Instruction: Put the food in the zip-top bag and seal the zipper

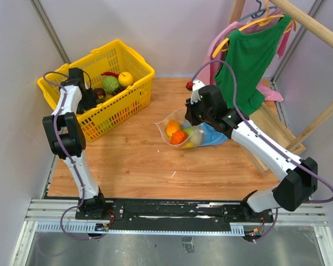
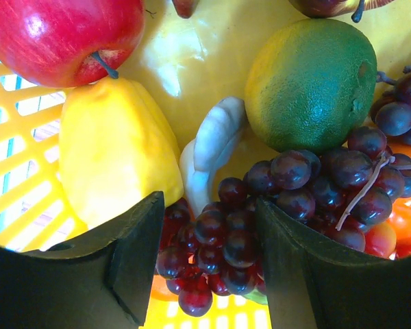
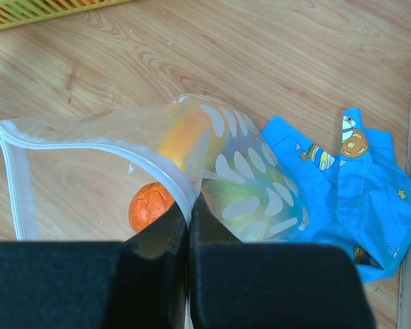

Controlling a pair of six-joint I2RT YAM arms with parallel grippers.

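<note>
My left gripper is down inside the yellow basket, part open around dark red grapes, with a yellow fruit, red apple, green citrus and pale curved piece nearby. My right gripper is shut at the rim of the clear zip top bag, the zipper edge running between its fingertips. An orange fruit and other yellow and green food show in the bag.
Blue cloth lies beside the bag. A wooden rack with hanging garments stands at the right. The wooden table is clear in front of the basket and bag.
</note>
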